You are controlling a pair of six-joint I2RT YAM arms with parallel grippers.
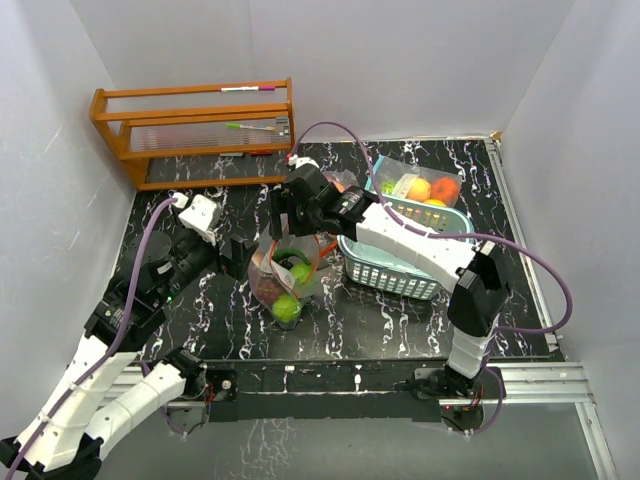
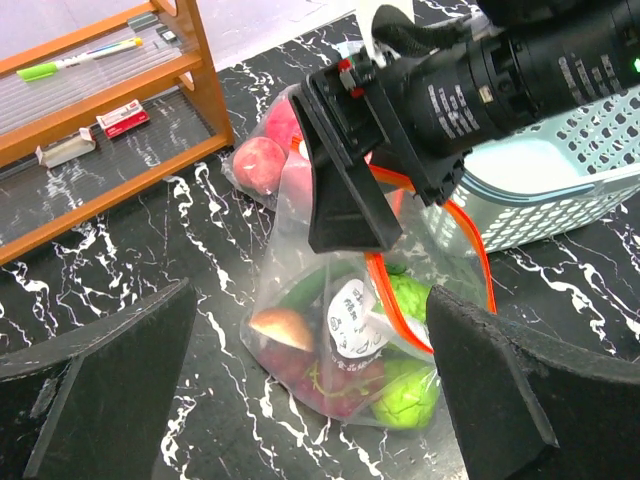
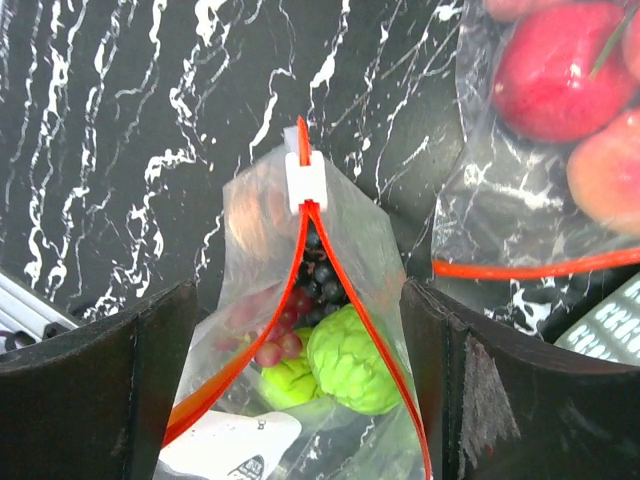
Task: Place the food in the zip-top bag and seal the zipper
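Note:
An open zip bag with orange zipper, white slider, grapes and green vegetables stands at the centre of the counter. My right gripper hangs open over its mouth; in its wrist view the zipper edges run between and beside the fingers. My left gripper is open just left of the bag, facing it; in its wrist view the right gripper hides part of the bag's top.
Behind lies another bag of peaches. A teal basket stands at the right, with a bag of fruit behind it. A wooden rack is at the back left.

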